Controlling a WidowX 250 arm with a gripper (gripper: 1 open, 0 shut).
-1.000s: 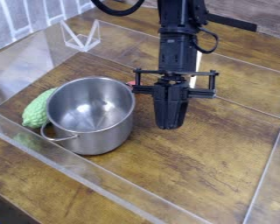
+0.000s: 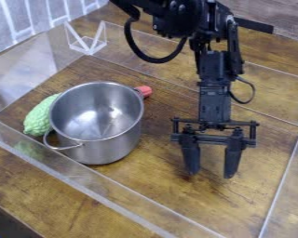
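The black gripper (image 2: 212, 158) hangs low over the wooden table (image 2: 189, 204), right of a steel pot (image 2: 96, 116). Its two fingers stand apart with nothing visible between them. The pot is upright and looks empty, with a handle toward the front left.
A green textured object (image 2: 37, 117) lies left of the pot, and a small red object (image 2: 144, 91) lies behind it to the right. Clear plastic walls border the area. The table's front and right are clear.
The arm has moved right and toward the front, away from the pot, and the gripper's fingers have spread apart. The pot and other objects have not visibly moved.
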